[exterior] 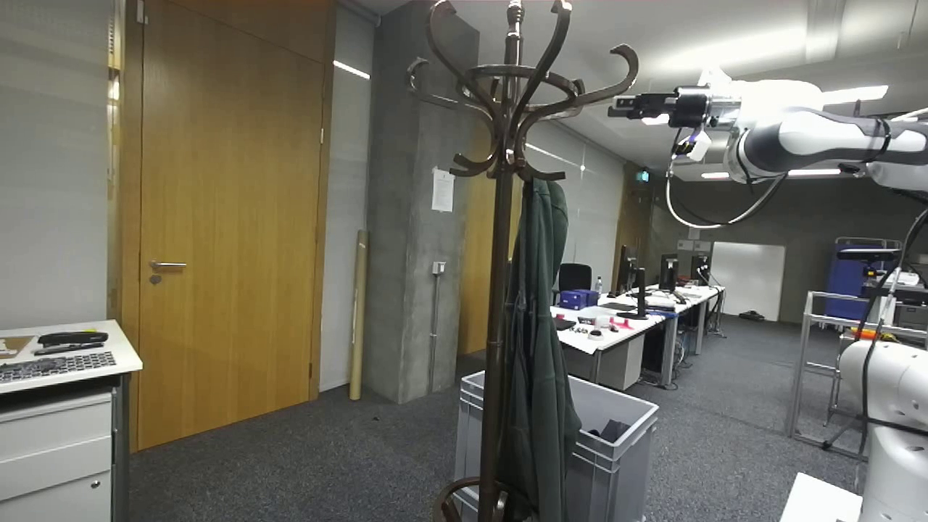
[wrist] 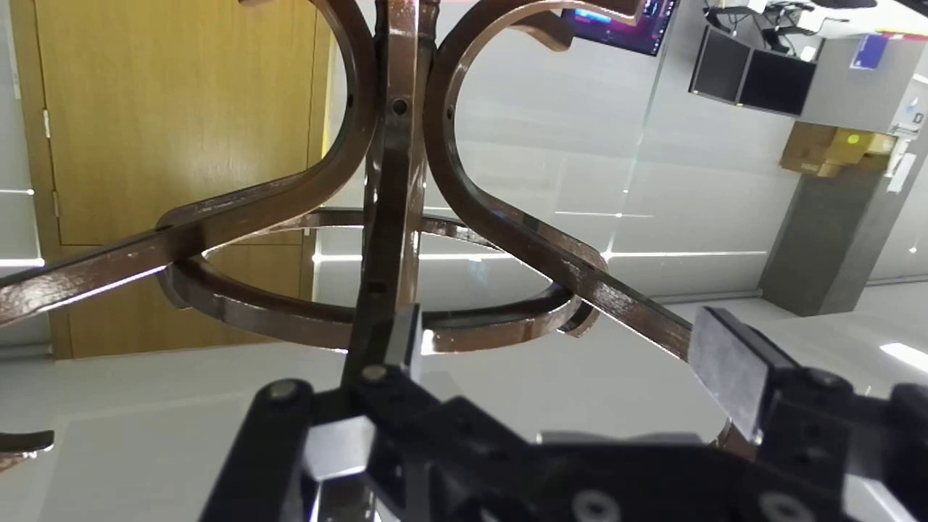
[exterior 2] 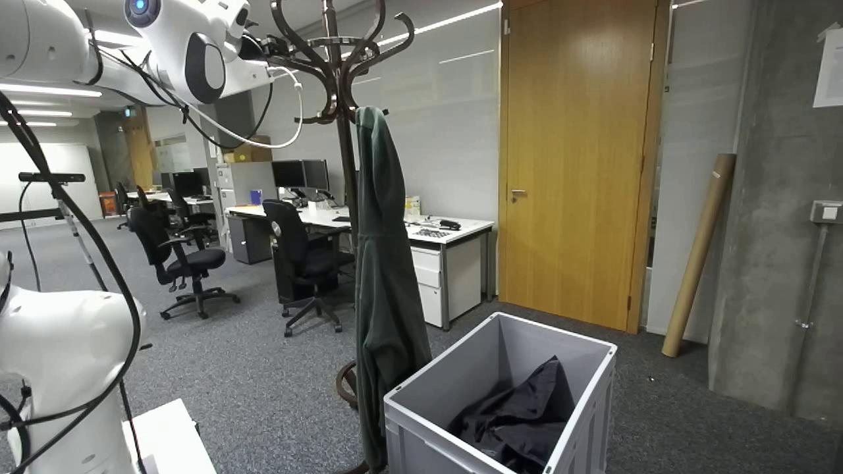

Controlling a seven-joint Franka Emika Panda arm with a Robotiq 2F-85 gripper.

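Note:
A dark brown coat stand [exterior: 500,287] stands upright, with curved hooks and a ring at its top. From one of its lower hooks hangs a dark green jacket [exterior 2: 383,261]. My gripper [exterior: 615,106] is up at hook height, just right of the stand's top in the first exterior view. In the wrist view the gripper is open, its pads [wrist: 728,374] far apart and no held object between them. The stand's hooks and ring show beyond the fingers; whether any finger touches them I cannot tell.
Beside the jacket is a grey crate [exterior 2: 506,328] with dark cloth [exterior 2: 525,415] inside. Desks [exterior: 609,330] and office chairs [exterior 2: 182,261] stand farther back. Carpeted floor lies open in front of the wooden door [exterior: 230,217].

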